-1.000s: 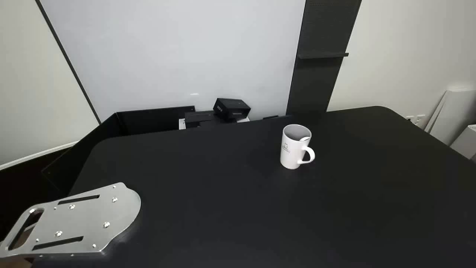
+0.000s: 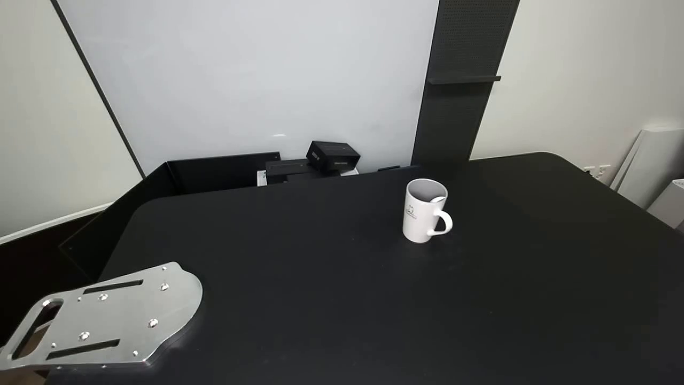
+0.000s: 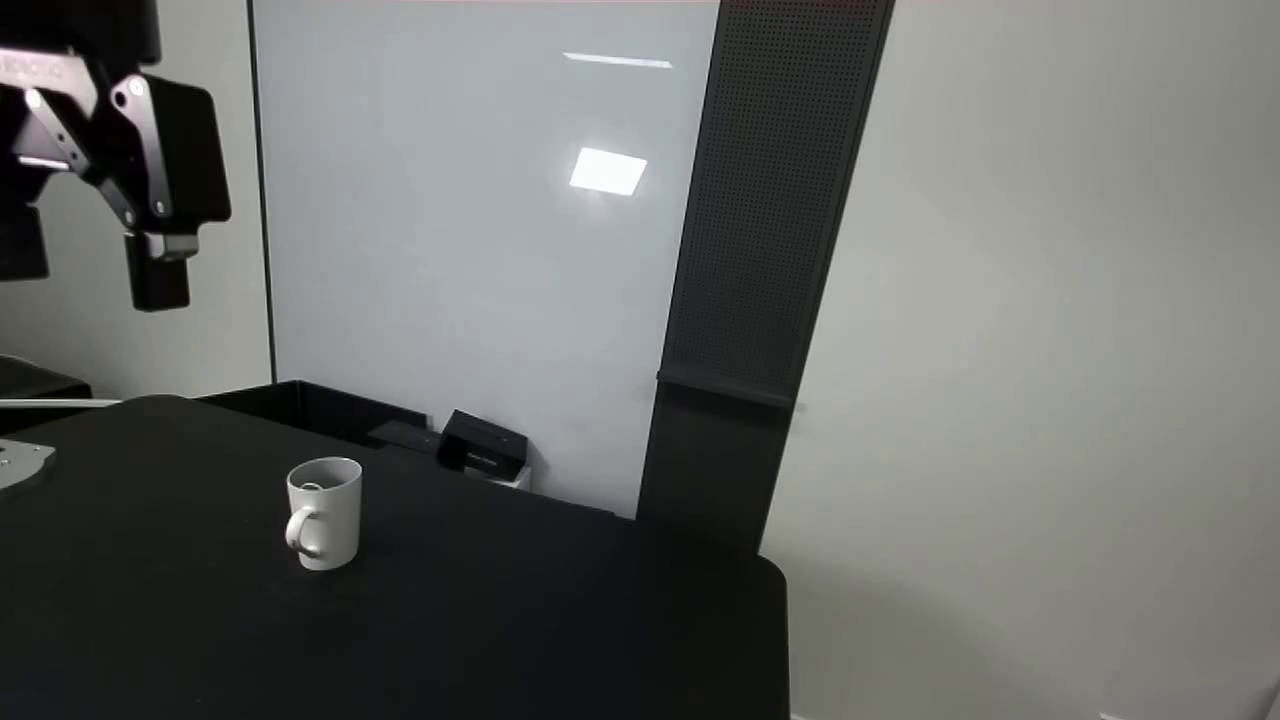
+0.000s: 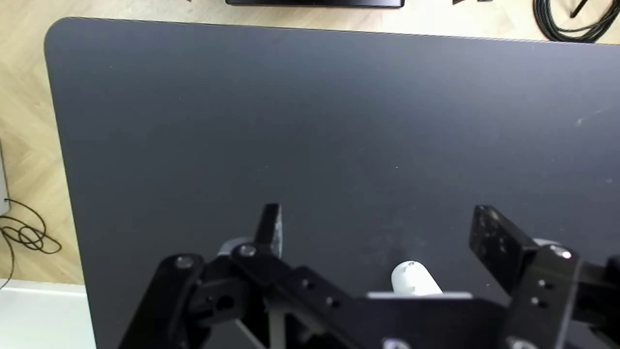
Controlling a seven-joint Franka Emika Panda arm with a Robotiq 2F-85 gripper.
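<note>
A white mug [image 2: 420, 215] with a small printed mark stands upright on the black table [image 2: 301, 289]. Something white and rounded lies inside it, partly hidden by the rim. In the second exterior view the mug [image 3: 326, 516] has its handle toward the left. My gripper is open with nothing between its widely spread fingers. High above the table at the upper left, the gripper [image 3: 90, 270] is clear of the mug in the second exterior view. The wrist view shows a white rounded piece [image 4: 413, 278] below the fingers, mostly covered by the gripper's body.
A silver metal plate [image 2: 125, 314] sits at the table's near left. Behind the far edge is a black tray [image 2: 221, 172], with a black box [image 2: 333, 156] beside it. The table around the mug is bare.
</note>
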